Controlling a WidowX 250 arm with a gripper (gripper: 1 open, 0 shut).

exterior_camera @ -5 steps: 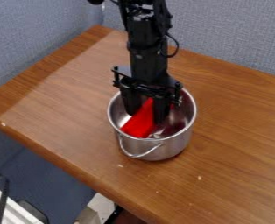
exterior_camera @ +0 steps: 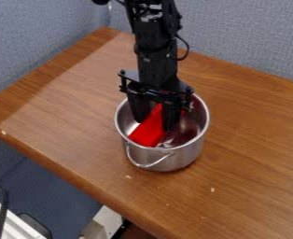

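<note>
A silver metal pot (exterior_camera: 164, 156) with a wire handle stands on the wooden table (exterior_camera: 62, 112), a little right of the middle of the view. My black gripper (exterior_camera: 157, 114) reaches down into the pot from above, shut on a red object (exterior_camera: 146, 131) that lies tilted inside the pot. The fingertips are partly hidden among the dark parts and the red object.
The table is clear around the pot, with free room to the left, back and right. Its left edge drops to a blue-grey floor, where a white bin (exterior_camera: 19, 224) with dark cables stands at the lower left. A grey partition runs behind the table.
My gripper has shifted very slightly to the left within the pot. The pot stands in the same place, and the red object has hardly moved.
</note>
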